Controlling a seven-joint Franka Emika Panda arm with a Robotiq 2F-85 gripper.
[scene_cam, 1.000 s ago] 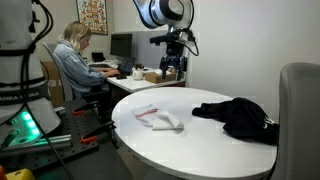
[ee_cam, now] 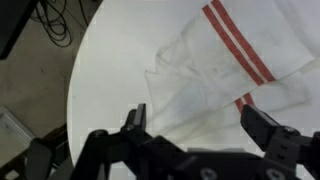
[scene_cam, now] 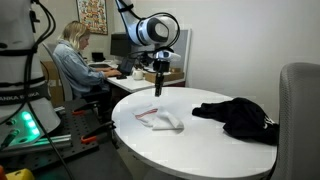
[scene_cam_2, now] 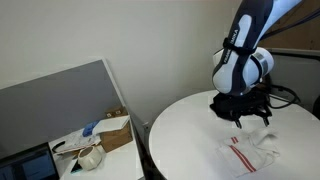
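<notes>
A white cloth with red stripes lies rumpled on the round white table. In the wrist view the cloth spreads across the middle and right, partly folded over itself, its red stripes running diagonally. My gripper hangs above the table over the cloth's far side, fingers pointing down. Its two fingers stand wide apart in the wrist view, with nothing held between them. Exterior view 2 also has the cloth below the gripper.
A black cloth lies bunched at the table's right side, by a grey chair. A person sits at a desk behind on the left. Between the two cloths and toward the front, the table is bare.
My gripper has come down and to the left, from high behind the table to lower over the striped cloth. Both cloths lie as before.
</notes>
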